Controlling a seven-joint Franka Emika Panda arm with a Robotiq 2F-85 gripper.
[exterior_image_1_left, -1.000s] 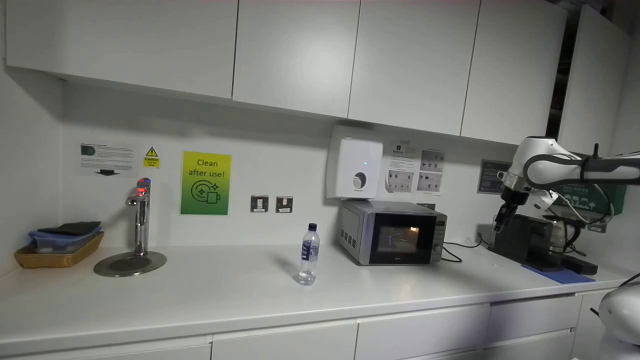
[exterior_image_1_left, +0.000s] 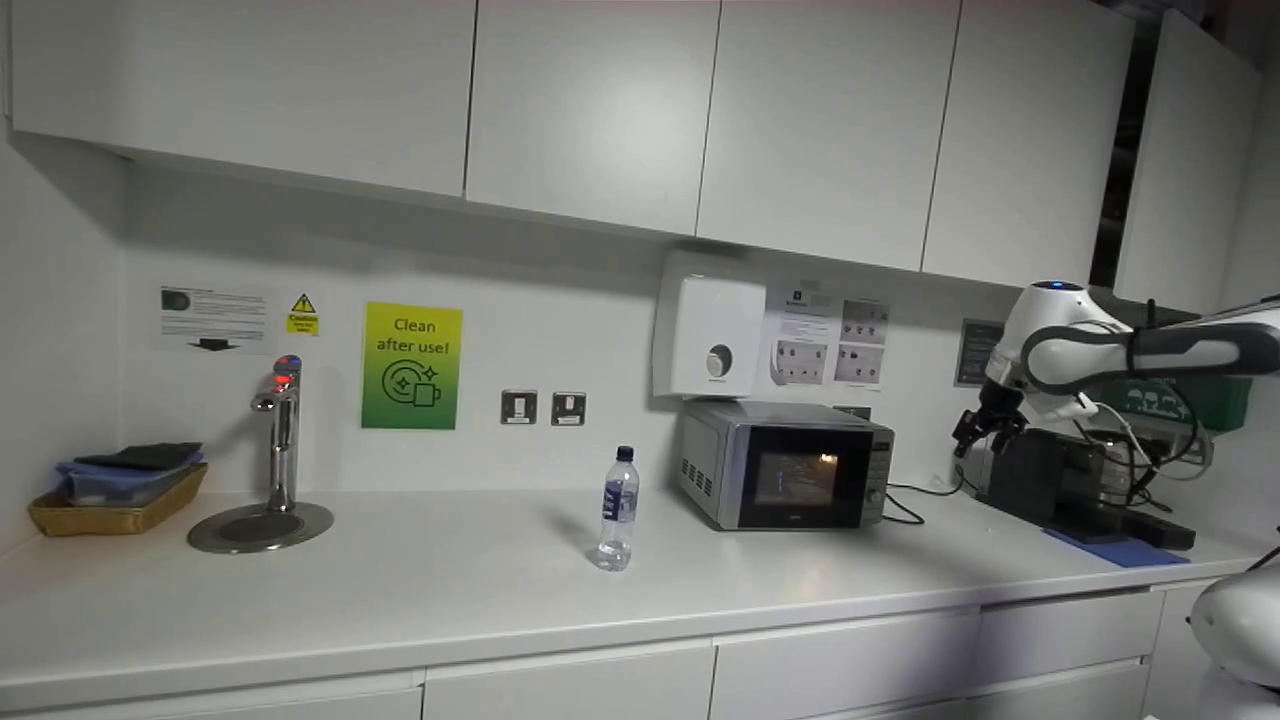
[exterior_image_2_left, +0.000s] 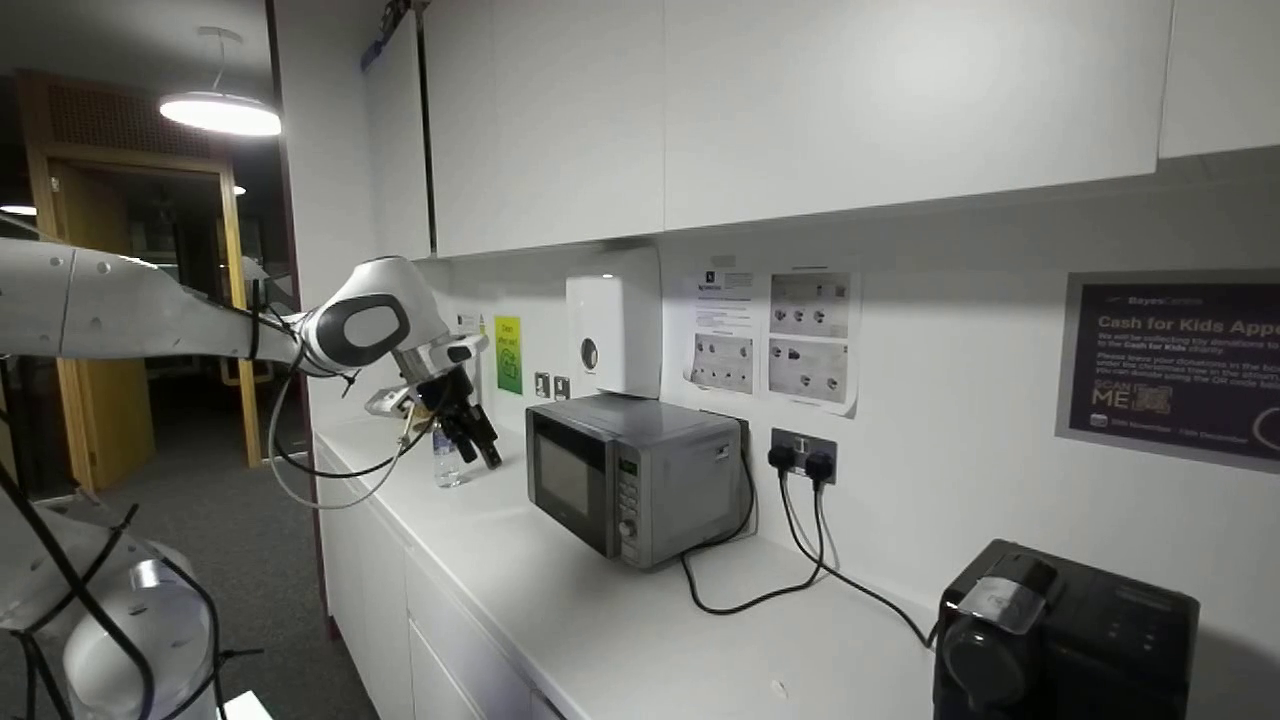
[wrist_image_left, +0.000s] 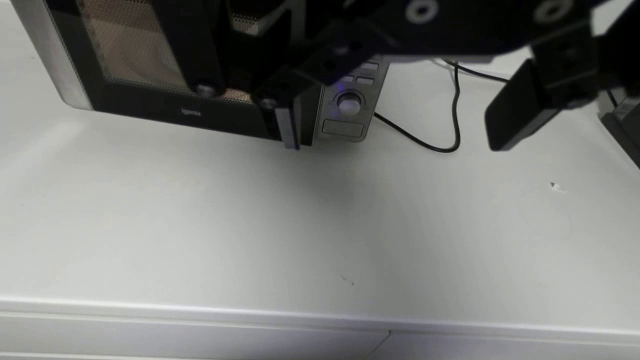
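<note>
My gripper is open, with nothing between its widely parted fingers. In exterior view 1 it hangs above the counter on the right, in front of the wall and near the black coffee machine (exterior_image_1_left: 1023, 474). A clear plastic bottle (exterior_image_1_left: 617, 522) with a dark cap and blue label stands upright on the counter, well away from the gripper. Between them along the counter is the grey microwave (exterior_image_1_left: 806, 470), its door shut and a glow showing in its window. From the wrist, the microwave's knob (wrist_image_left: 348, 104) shows behind the left finger.
Upper cabinets (exterior_image_2_left: 912, 108) overhang the counter (exterior_image_1_left: 456, 588). A tap (exterior_image_1_left: 283, 438) and a basket (exterior_image_1_left: 120, 510) occupy the far left. Black cables (exterior_image_2_left: 768, 600) trail beside the microwave. Bare counter lies in front of the microwave.
My arm has moved left in exterior view 1, and the gripper has turned so its two fingers now appear apart. The bottle and microwave have stayed put.
</note>
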